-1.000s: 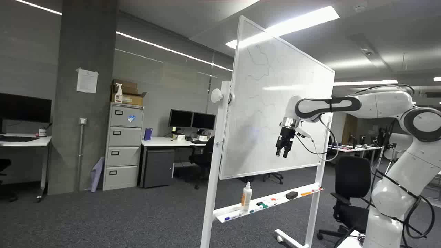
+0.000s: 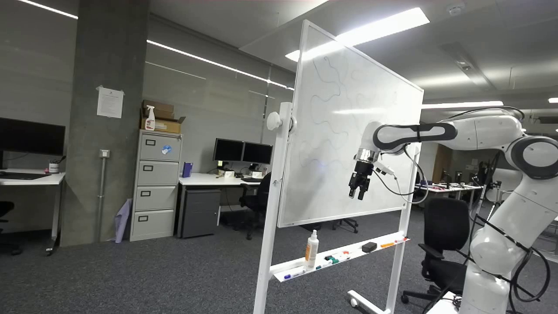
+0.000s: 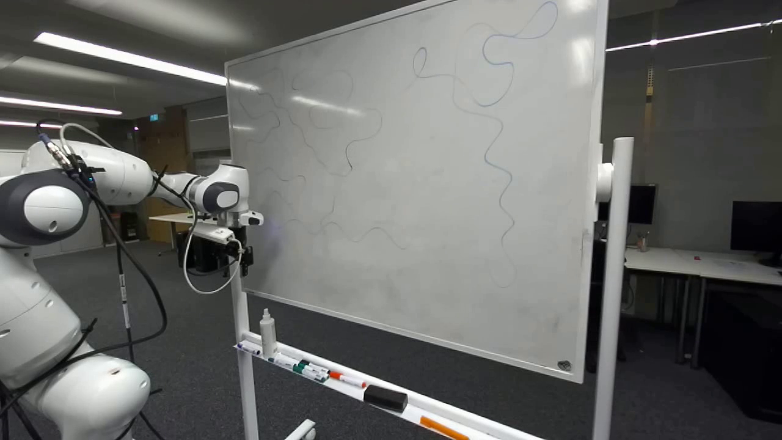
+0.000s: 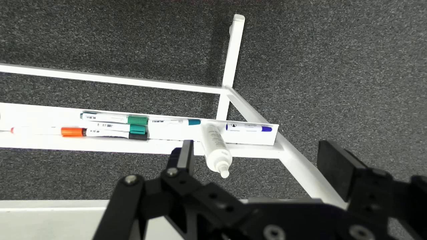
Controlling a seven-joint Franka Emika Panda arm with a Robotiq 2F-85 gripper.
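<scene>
My gripper (image 2: 356,194) points down in front of the whiteboard (image 2: 350,125), its fingers open and empty. Below it, on the narrow white tray (image 4: 256,138), a white spray bottle (image 4: 216,150) stands upright; the wrist view sees it from above, between the two fingers but much lower. To one side of the bottle lies a blue-capped marker (image 4: 248,128). On its other side are a teal-capped marker (image 4: 174,121), two green-capped markers (image 4: 108,117) and a marker with a black end (image 4: 108,132). A black eraser (image 3: 385,397) rests farther along. Faint wavy lines cross the board.
The stand's white posts (image 2: 272,209) rise at both ends of the tray. An orange marker (image 3: 443,428) lies past the eraser. A black office chair (image 2: 446,235) is near the arm's base. Air between gripper and tray is clear.
</scene>
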